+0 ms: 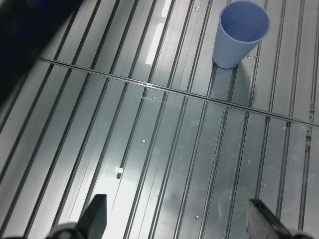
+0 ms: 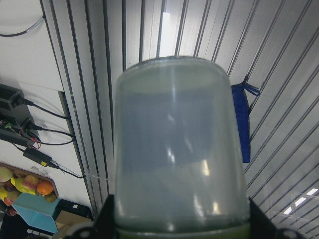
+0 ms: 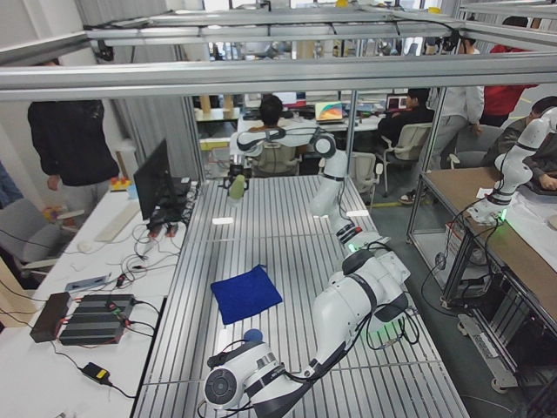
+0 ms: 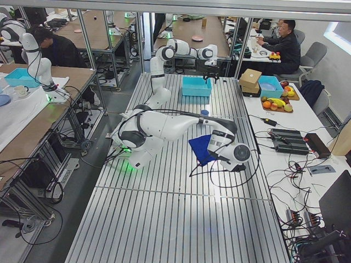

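A blue cup stands upright on the slatted metal table, at the top right of the left wrist view. My left gripper is open with nothing between its fingers, the cup beyond it; in the camera right view it is at the far end by a teal bin. My right gripper is raised at the other end, shut on a translucent greenish cup that fills the middle of the right wrist view. A folded blue cloth lies mid-table.
A side desk beside the table holds cardboard boxes, fruit, electronics and cables. The far arm and near arm overlap much of the table in the camera views. Bare slats surround the blue cup and cloth.
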